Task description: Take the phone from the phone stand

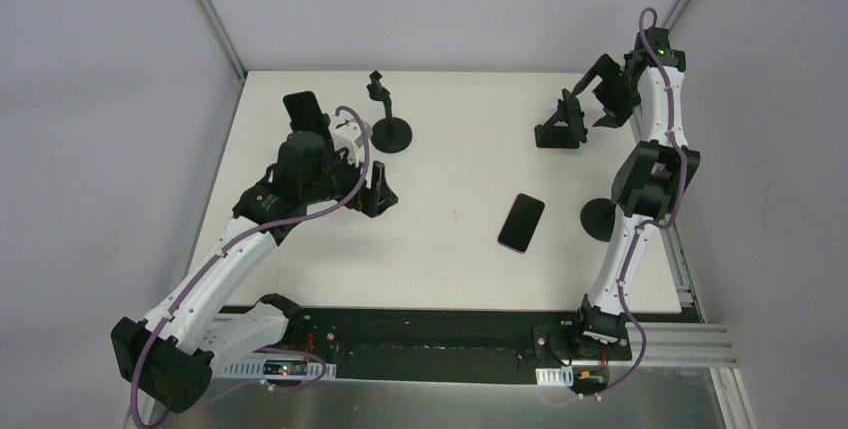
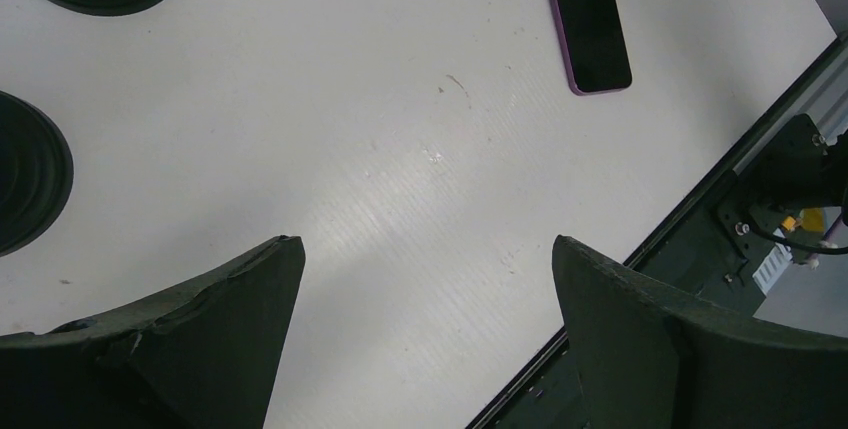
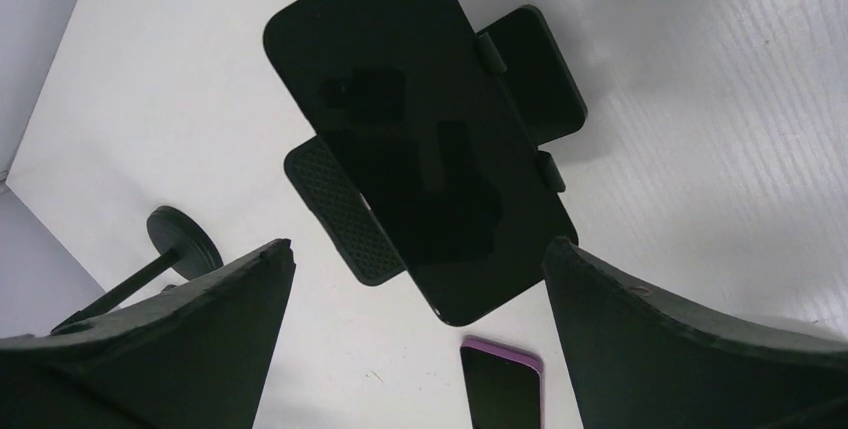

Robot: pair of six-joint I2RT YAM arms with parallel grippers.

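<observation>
A black phone [image 3: 420,139] leans on a black stand [image 3: 555,79] in the right wrist view, its lower edge against the stand's two small lips. From above, this stand [image 1: 557,137] is at the back right of the table, the phone seen nearly edge-on. My right gripper [image 1: 592,107] is open beside the phone's right side; its fingers [image 3: 180,339] touch nothing that I can make out. At the left my left gripper [image 1: 374,175] hangs open and empty over the table. Behind its arm another phone [image 1: 303,111] stands on a mount, mostly hidden by the arm.
A purple-edged phone [image 1: 521,223] lies flat on the table right of centre. One empty round-based stand [image 1: 391,134] stands at the back left. Another round base [image 1: 598,219] sits partly under the right arm. The table's middle is bare.
</observation>
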